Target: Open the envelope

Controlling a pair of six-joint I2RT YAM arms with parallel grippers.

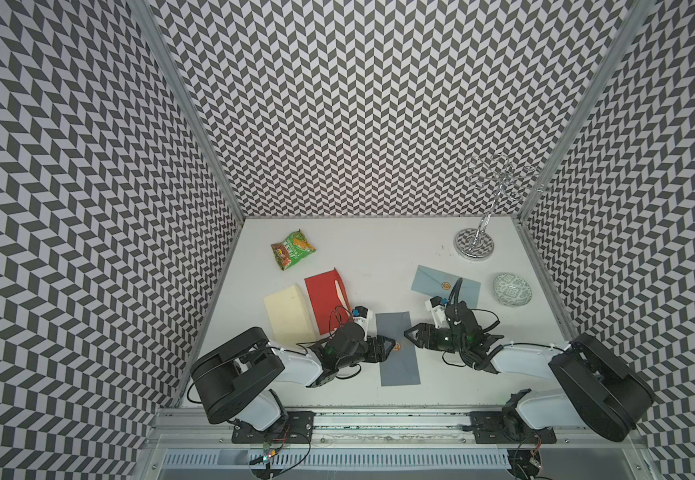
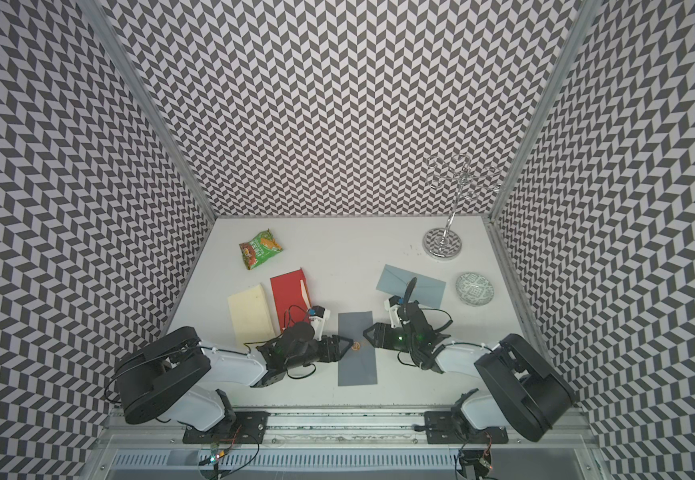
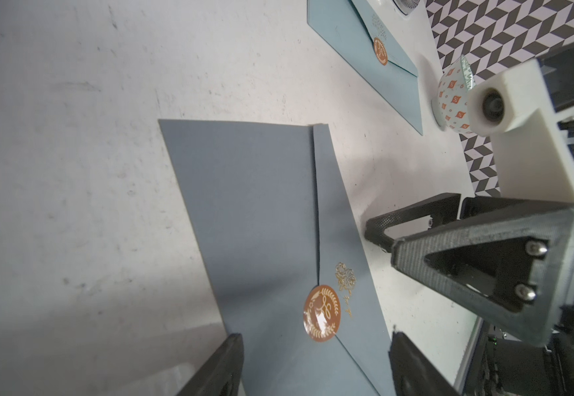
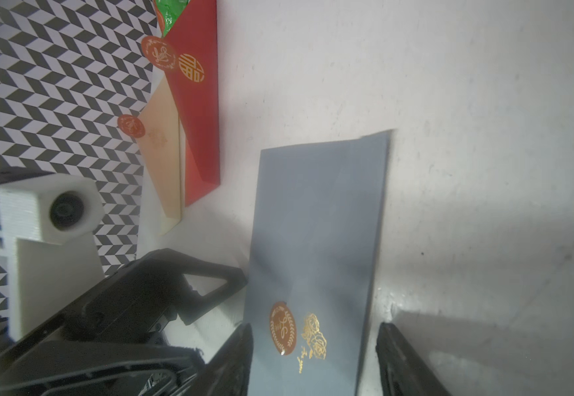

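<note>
A grey-blue envelope (image 1: 399,373) lies flat in the front middle of the table, its flap down along its right side under a round copper seal (image 3: 322,313). From its left edge my left gripper reaches in over the seal, fingers apart and nothing seen gripped. Opposite it, on the envelope's right edge, my right gripper is open, its fingers either side of the flap edge. Between these fingers the right wrist view shows the seal and a gold floral print (image 4: 313,336). Whether any fingertip touches the paper I cannot tell.
Left of the grey envelope lie a red envelope (image 1: 321,293) and a cream one (image 1: 288,313), with a green snack bag (image 1: 292,249) behind. A light blue envelope (image 1: 431,280), a patterned bowl (image 1: 512,289) and a metal stand (image 1: 474,244) occupy the right.
</note>
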